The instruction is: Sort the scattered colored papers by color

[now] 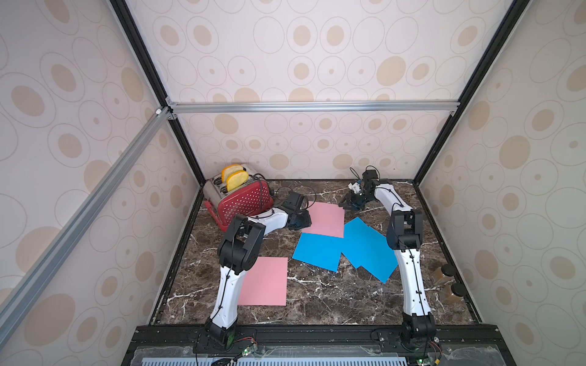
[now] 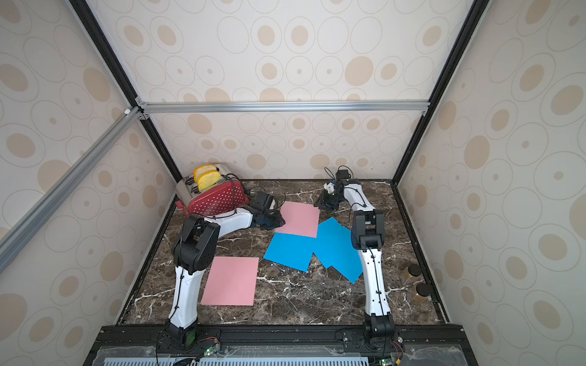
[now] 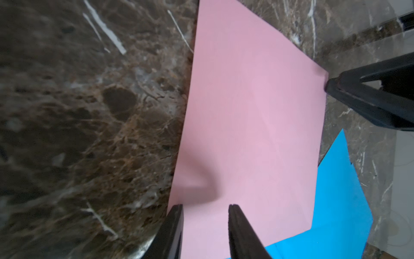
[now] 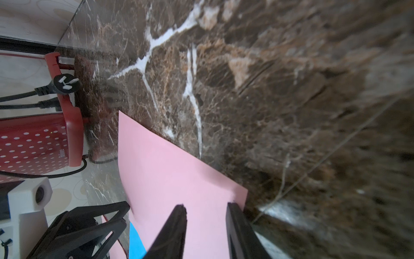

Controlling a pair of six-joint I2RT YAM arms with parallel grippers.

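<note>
A pink sheet (image 1: pixel 324 220) lies at the back centre, overlapping blue sheets (image 1: pixel 372 250) in front of it. A second pink sheet (image 2: pixel 229 280) lies at the front left. My left gripper is part open at the upper pink sheet's left edge, its fingertips low over the paper. My right gripper is part open at that sheet's back right corner, where the edge looks slightly raised beside a fingertip. Neither gripper shows paper clearly held between its fingers.
A red dotted toaster (image 1: pixel 241 201) with yellow toast slices in its slots and cables stands at the back left. Two jars (image 2: pixel 415 277) stand at the right edge. Bare marble shows at the front centre and back right.
</note>
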